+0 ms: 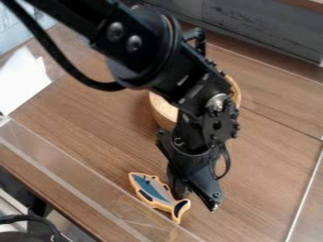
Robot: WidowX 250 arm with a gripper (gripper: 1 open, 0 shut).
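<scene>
A blue and tan fish-shaped piece [157, 194] lies on the wooden table, just left of my gripper [199, 197]. The gripper points down near the piece's right end, low over the table; it looks shut, and I see nothing held in it. Behind the arm stands a round light wooden bowl [164, 111], largely hidden by the arm.
The table [89, 123] is mostly bare to the left, with clear strips near its front edge and right side. A white sheet [19, 80] lies at the left. A grey wall [265, 38] runs along the back.
</scene>
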